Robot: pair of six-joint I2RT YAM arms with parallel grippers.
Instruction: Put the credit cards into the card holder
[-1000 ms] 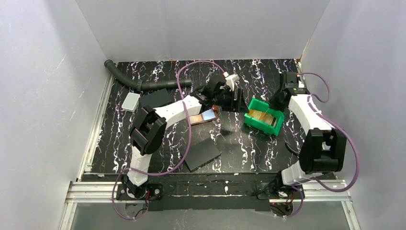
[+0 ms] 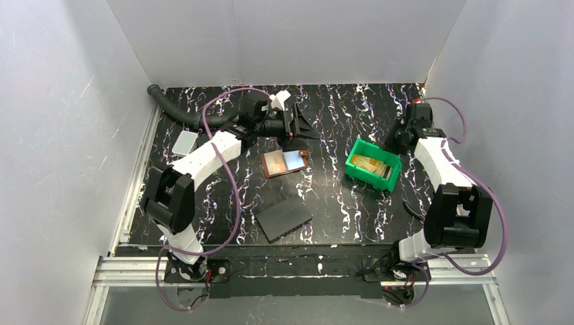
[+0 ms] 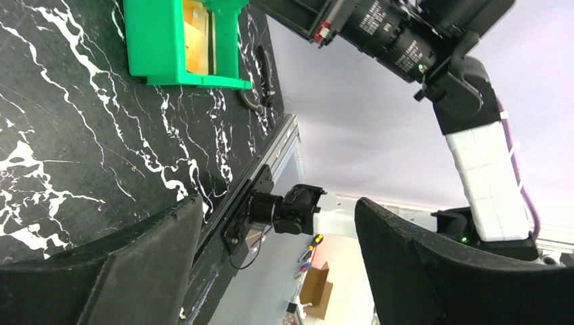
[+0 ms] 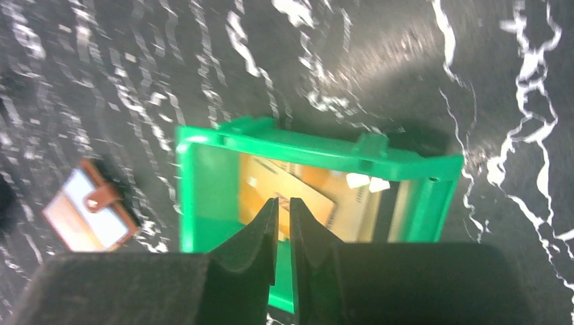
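Observation:
The brown card holder [image 2: 276, 162] lies spread on the table with a pale blue pocket and a leather tab. Several cards, tan and yellowish, with a dark one at the side [image 4: 386, 211], lie in the green bin [image 2: 349, 166]. One tan card [image 4: 288, 181] rests slanted on the others. My left gripper [image 2: 314, 131] hangs just behind the holder's right end; its fingers are wide apart and empty. My right gripper is at the bin's back right corner, a narrow gap between its fingertips and no card in it.
A dark flat panel [image 2: 284, 218] lies in front of the holder. At the back left are a black hose [image 2: 177, 114] and a white tile [image 2: 184, 143]. Bare table separates the holder from the bin.
From beside the bin, my left gripper has moved left and back, to behind the holder. My right gripper drew back from the bin.

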